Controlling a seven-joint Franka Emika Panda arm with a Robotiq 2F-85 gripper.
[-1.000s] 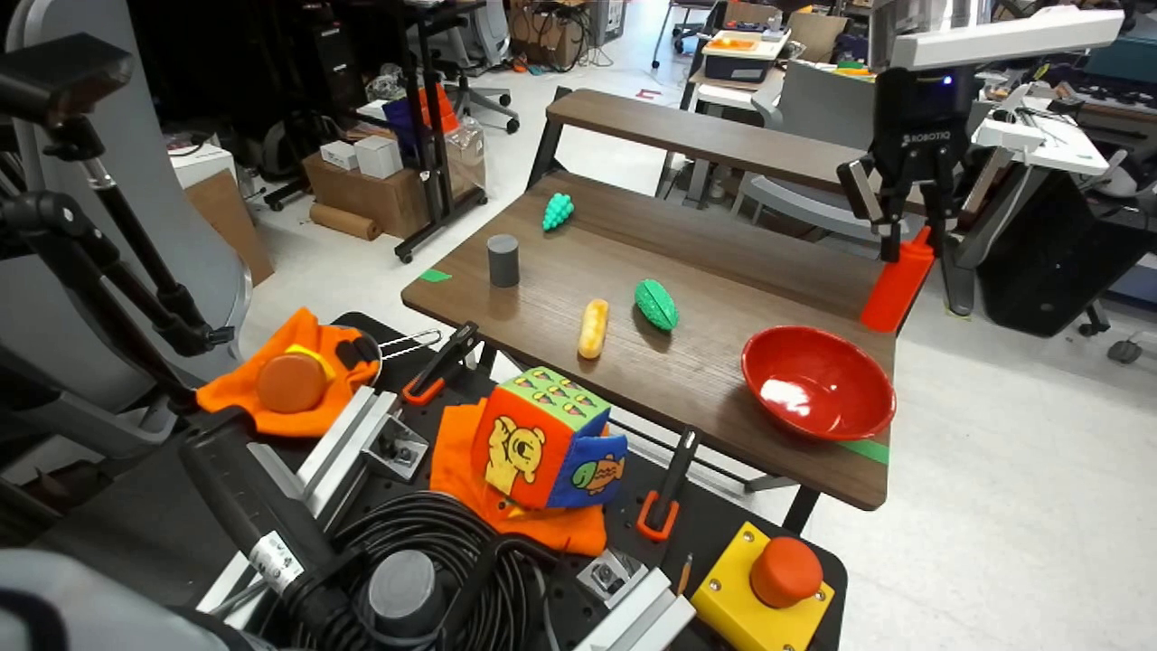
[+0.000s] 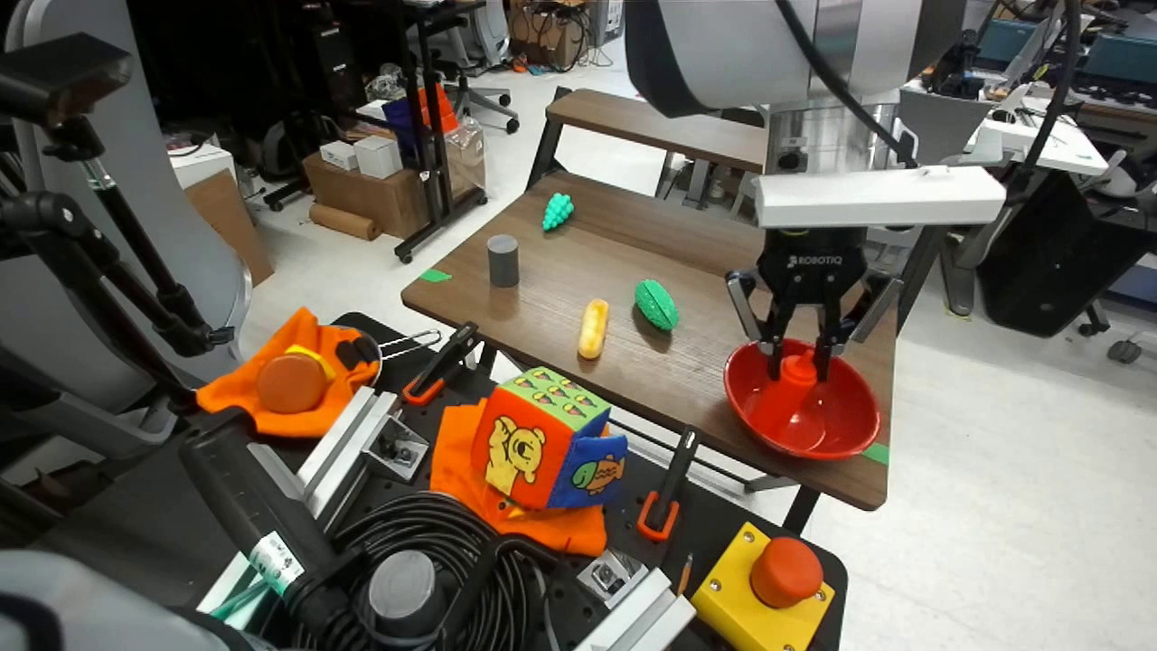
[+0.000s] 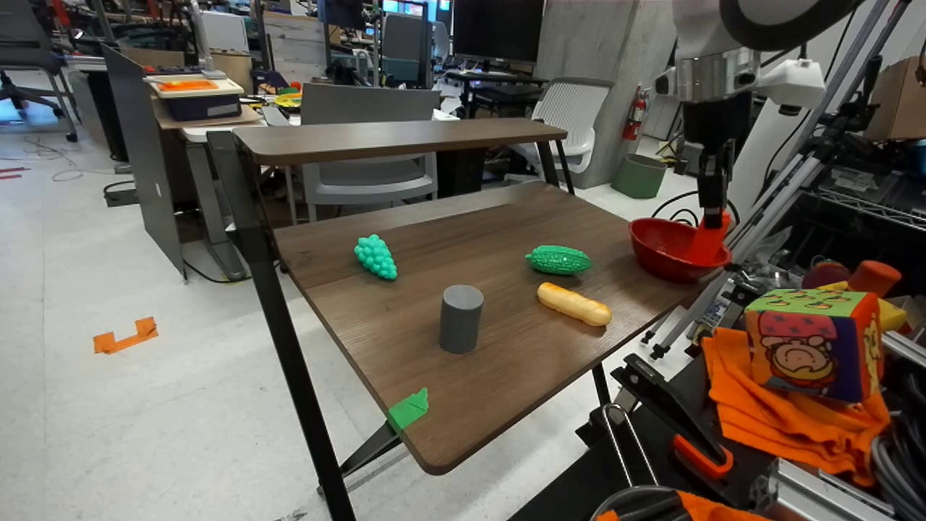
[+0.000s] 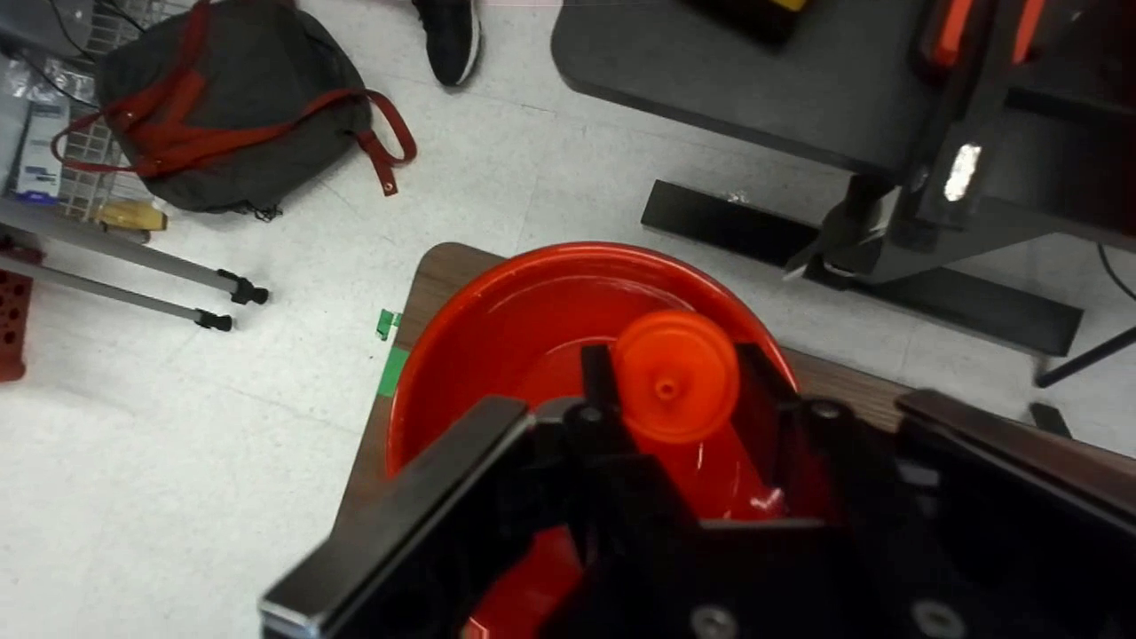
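A red squeeze bottle (image 2: 777, 403) is held nearly upright, slightly tilted, its lower part down inside the red bowl (image 2: 862, 421). My gripper (image 2: 799, 367) is shut on the upper part of this bottle. From above, the round orange-red bottle cap (image 4: 677, 374) shows between the two black fingers, with the bowl (image 4: 453, 319) around it. In the second exterior view the bottle (image 3: 707, 243) leans inside the bowl (image 3: 651, 252). Whether its base touches the bowl's bottom, I cannot tell.
On the brown table (image 2: 694, 369) lie a yellow bread stick (image 2: 593, 329), a green ribbed toy (image 2: 656, 305), a grey cylinder (image 2: 502, 261) and teal grapes (image 2: 558, 212). The bowl sits close to the table's corner, by green tape (image 4: 393, 372). The table's middle is partly clear.
The gripper has carried the bottle from behind the bowl, at the table's far right edge, forward, left and down into the bowl. The bowl has shifted slightly toward the left and front.
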